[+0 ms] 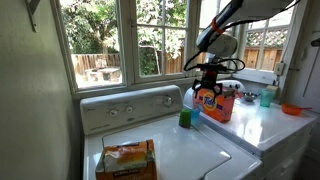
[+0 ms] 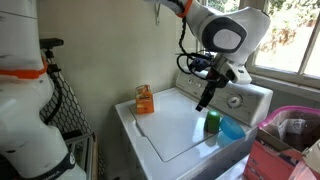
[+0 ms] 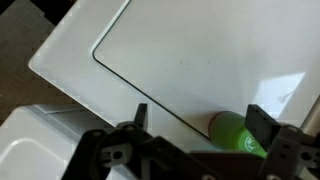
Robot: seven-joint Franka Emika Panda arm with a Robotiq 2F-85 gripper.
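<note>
My gripper hangs open above the white washer top [image 2: 165, 130], with nothing between its fingers. In exterior view 2 the gripper [image 2: 203, 100] is over the machine's rear half, near a green cup-like object [image 2: 212, 122]. That green object [image 3: 234, 134] shows low in the wrist view, beside the right finger and partly covered by it. Right by it is a light blue round item [image 2: 231, 129]. An orange package [image 1: 127, 158] rests at the far end of the washer, well away from the gripper.
An orange detergent box [image 1: 214, 105] stands on the right-hand surface, partly behind the gripper in exterior view 1. Beyond it are an orange bowl [image 1: 292, 109] and a teal cup [image 1: 267, 96]. The control panel [image 1: 131, 110] rises along the back. The washer's middle is clear.
</note>
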